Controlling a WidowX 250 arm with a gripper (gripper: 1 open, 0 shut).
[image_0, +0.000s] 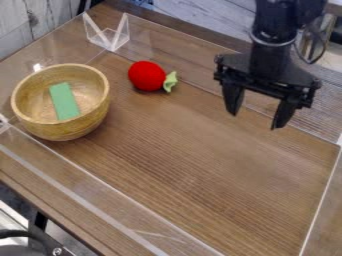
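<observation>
The dark gripper hangs over the back right of the wooden table, its two fingers pointing down and spread apart, with nothing visible between them. To its left lie a red object with a small light-green piece at its right end. A round yellow bowl at the left holds a green block.
A clear, angular bin-like object stands at the back left. The front and middle of the table are bare. A wall or ledge runs along the back.
</observation>
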